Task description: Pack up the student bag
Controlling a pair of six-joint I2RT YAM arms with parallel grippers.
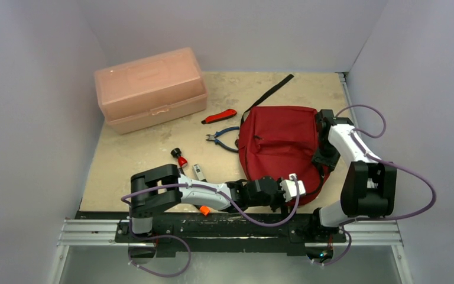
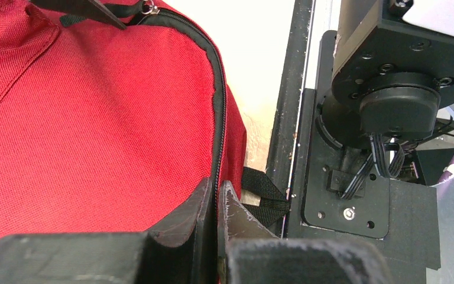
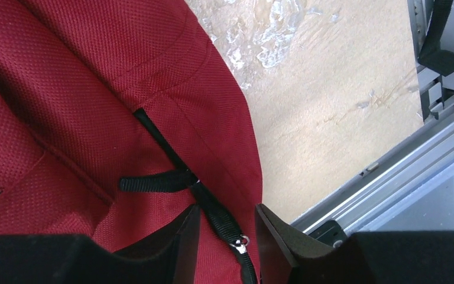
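The red bag [image 1: 284, 139] lies on the right half of the table, with a black zipper [image 2: 217, 112] along its edge. In the left wrist view, my left gripper is shut on that zippered edge. My right gripper is part open above the bag's right side. Between and ahead of its fingers, a zipper slider with a metal ring [image 3: 239, 241] and a black pull tab [image 3: 156, 181] show on the red cloth. A dark fingertip [image 2: 103, 13] of the right gripper appears near the ring at the top of the left wrist view.
Left of the bag lie a red cutter [image 1: 219, 116], blue-handled pliers [image 1: 224, 140], a red-and-black flashlight [image 1: 180, 157] and a grey stick-like item [image 1: 199, 173]. A closed pink box [image 1: 151, 89] stands at the back left. The left arm covers the front table edge.
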